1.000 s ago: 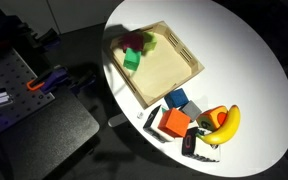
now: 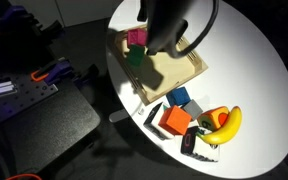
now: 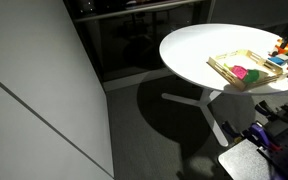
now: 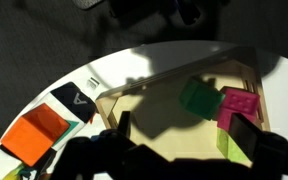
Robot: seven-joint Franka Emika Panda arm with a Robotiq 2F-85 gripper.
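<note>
In the wrist view, my gripper is open above the shallow wooden tray [image 4: 162,128], its fingers well apart and nothing between them. A green block [image 4: 200,98] and a pink studded block [image 4: 237,105] lie side by side within the tray. Just below the pink one, a yellow-green block [image 4: 230,147] is partly covered by the right-hand finger. From exterior view 1, the dark gripper hangs over the tray's far side and hides the yellow-green block.
Beside the tray's near right side sits a cluster: a blue block [image 2: 177,97], an orange block [image 2: 174,121], a banana [image 2: 223,127] and black-and-white blocks. The white round table [image 2: 259,85] is bare to the right. Its edge runs close to the tray.
My arm has come into exterior view 1 from the top and moved over the tray, throwing shadow on it. The tray and the cluster beside it have stayed put.
</note>
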